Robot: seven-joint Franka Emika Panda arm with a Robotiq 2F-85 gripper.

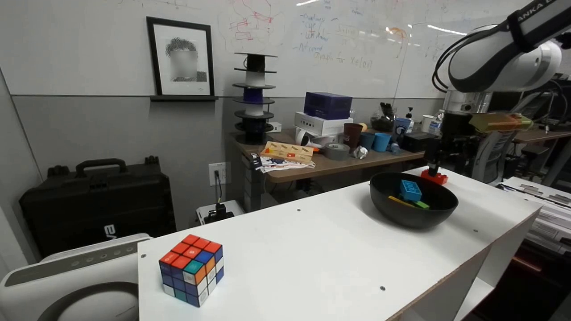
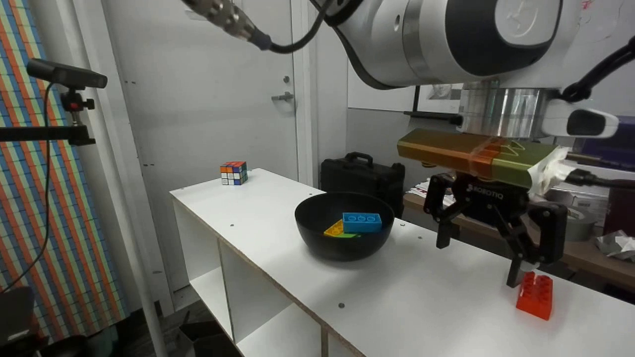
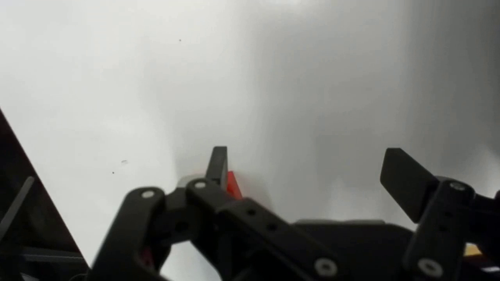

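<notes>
A red toy brick lies on the white tabletop, and in exterior view 1 the red brick is partly covered by a finger. My gripper hangs low and open, with nothing between its fingers. One finger is close beside the brick; whether they touch I cannot tell. Seen from the wrist, the gripper spans bare table, and just a sliver of the red brick shows past the left finger. The black bowl holds a blue brick, a yellow piece and a green piece.
A Rubik's cube stands at the tabletop's far end from my gripper. Between cube and bowl the white surface is clear. A cluttered brown desk stands behind the tabletop.
</notes>
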